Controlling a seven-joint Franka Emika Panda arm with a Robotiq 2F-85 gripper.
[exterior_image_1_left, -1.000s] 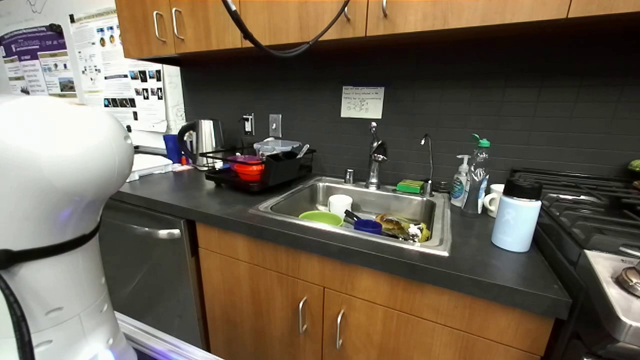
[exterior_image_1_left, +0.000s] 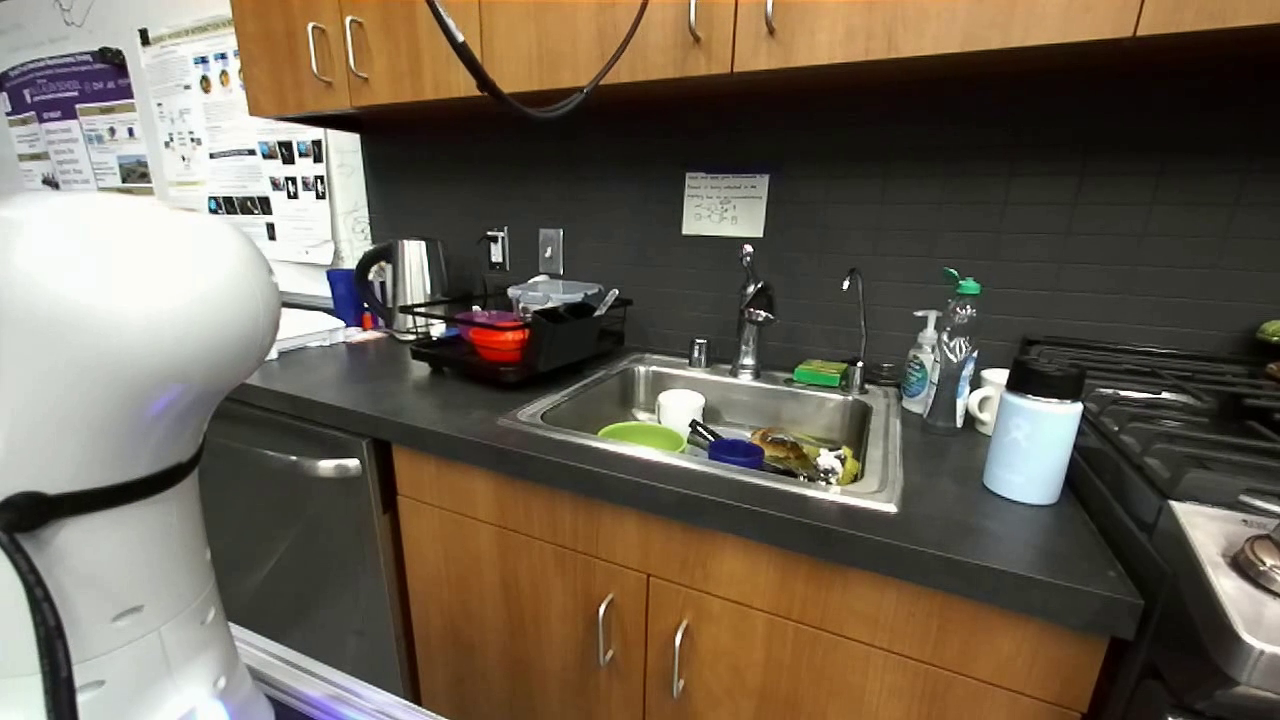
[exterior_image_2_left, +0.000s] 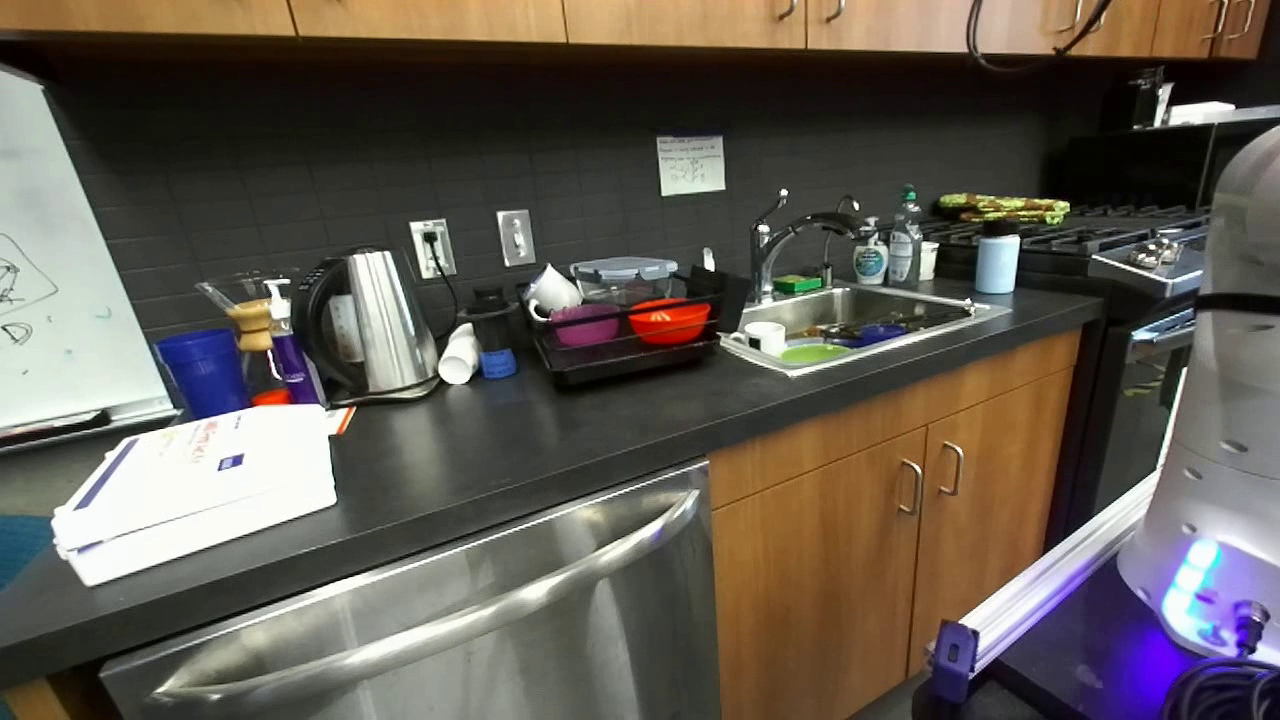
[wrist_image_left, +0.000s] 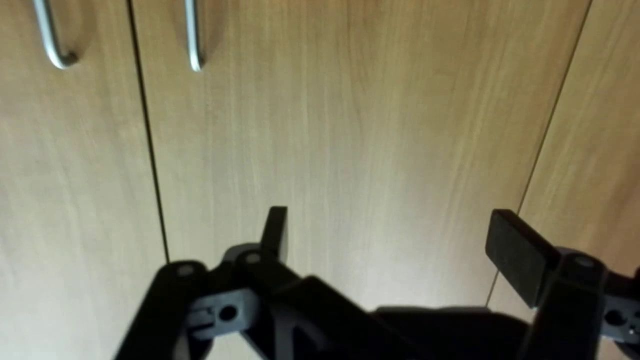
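Note:
In the wrist view my gripper is open, its black fingers (wrist_image_left: 520, 255) wide apart and nothing between them. Beyond it, a pale wooden cabinet door (wrist_image_left: 360, 150) fills most of that view, apparently closed. Two metal bar handles, one left (wrist_image_left: 49, 36) and one right (wrist_image_left: 192, 36) of a door seam, show at the upper left, away from the fingers. Which of the kitchen's cabinets this is, I cannot tell. Neither exterior view includes the gripper; only part of the white arm (exterior_image_1_left: 120, 324) and a hanging cable (exterior_image_1_left: 546, 110) appear there.
The sink (exterior_image_1_left: 564, 414) holds a white mug (exterior_image_1_left: 680, 409), a green bowl (exterior_image_1_left: 644, 436) and a blue cup (exterior_image_1_left: 735, 452). A dish rack (exterior_image_2_left: 600, 366) and kettle (exterior_image_2_left: 396, 324) stand left of it. A light blue bottle (exterior_image_1_left: 1032, 446) stands near the stove. A white stack of papers lies on the counter in front of the kettle, to its left.
The white arm's upper part has shifted slightly right in exterior view 1. The cable hanging at the top has moved left. Objects on the counter and in the sink look unchanged.

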